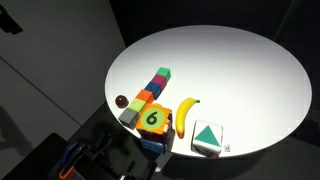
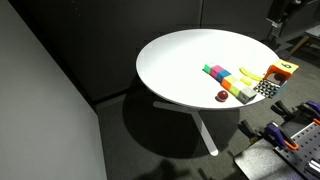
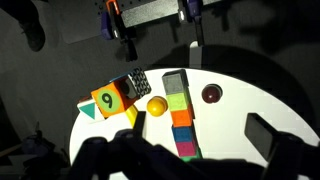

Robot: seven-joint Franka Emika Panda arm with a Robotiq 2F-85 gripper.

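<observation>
My gripper is open in the wrist view, its dark fingers far apart with nothing held between them. Below, the round white table carries a row of coloured blocks: grey (image 3: 175, 82), lime (image 3: 178, 101), orange (image 3: 181, 118), blue (image 3: 184, 134), magenta (image 3: 187, 149) and green (image 1: 164, 73). A dark red ball (image 3: 211, 94) sits beside the row. On its other side lies an orange ball (image 3: 156, 106). A large orange number cube (image 1: 154, 119), a yellow banana (image 1: 187, 117) and a white cube with a green triangle (image 1: 208, 138) stand near the table's edge.
Much of the white table (image 2: 180, 55) is bare away from the objects. The robot's base with blue and orange clamps (image 2: 280, 137) stands off the table's edge. Dark floor surrounds the table.
</observation>
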